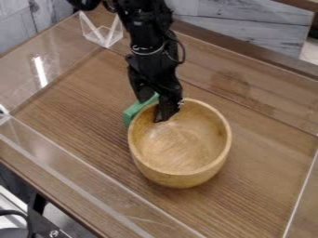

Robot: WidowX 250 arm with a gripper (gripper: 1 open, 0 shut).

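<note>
A black robot gripper (pixel 158 98) reaches down from the top over the far left rim of a large tan wooden bowl (pixel 180 149). A green object (pixel 136 112) lies just left of the bowl, partly hidden behind the gripper. The gripper looks open; whether anything sits between its dark fingers is hard to make out.
The wooden table (pixel 69 139) has free room to the left and right of the bowl. A clear plastic object (pixel 99 28) is at the back left, and a grey plank wall (pixel 248 28) runs along the back.
</note>
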